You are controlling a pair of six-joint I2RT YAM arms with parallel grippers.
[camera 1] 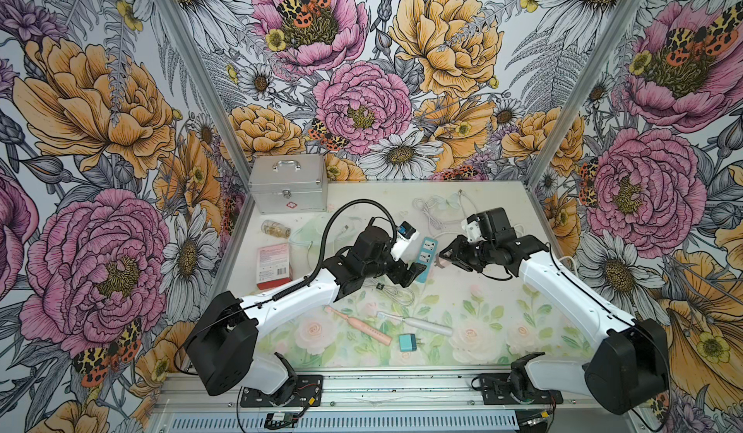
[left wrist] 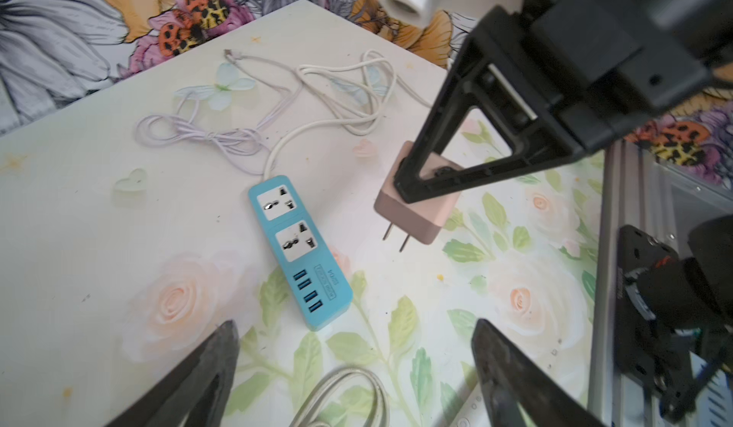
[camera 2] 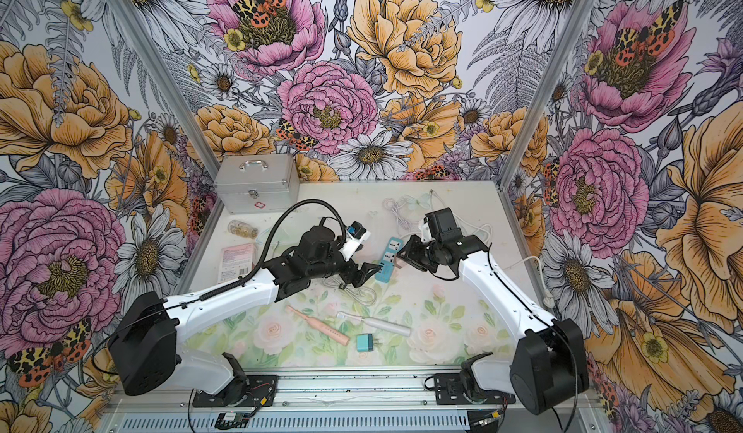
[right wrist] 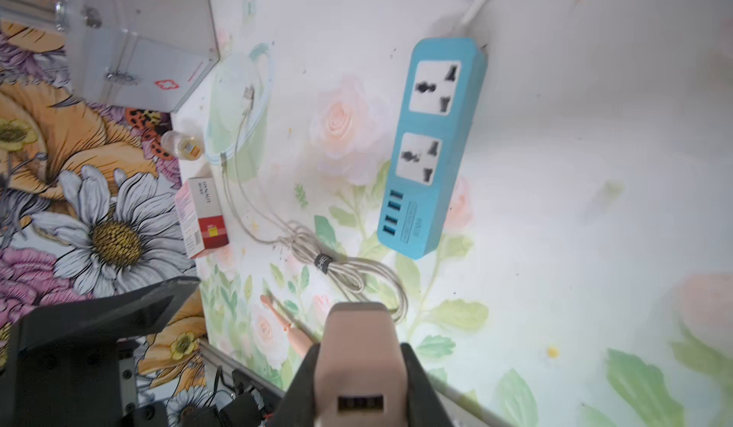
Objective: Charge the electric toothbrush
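My right gripper (camera 1: 449,256) is shut on a pink charger plug (left wrist: 416,205), its two prongs pointing down in the left wrist view, held just beside the blue power strip with two sockets and USB ports. My left gripper (camera 2: 363,270) is open and empty, left of the strip. A pink electric toothbrush (camera 1: 363,327), a white toothbrush (camera 1: 425,324) and a teal charger (camera 1: 408,341) lie at the front of the table.
A silver case (camera 1: 288,189) stands at the back left, with a jar (camera 1: 275,228) and a pink box (camera 1: 273,266) below it. Coiled cables (right wrist: 336,266) lie around the strip. The right part of the table surface is fairly clear.
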